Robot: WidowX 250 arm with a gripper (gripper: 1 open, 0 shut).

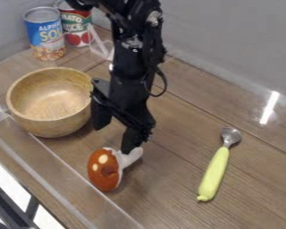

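The black gripper [117,123] hangs over the wooden table [170,197], low and just above a toy mushroom [106,172] with a red-brown spotted cap and white stem. Its two dark fingers stand apart, and I see nothing between them. To its left sits a tan bowl [47,101]. On the right lies a utensil with a pale yellow-green handle [213,172] and a metal end.
An Alpha soup can [46,34] and a red tomato can [78,18] stand at the back left. The back wall [223,45] bounds the table. The table's back right is clear.
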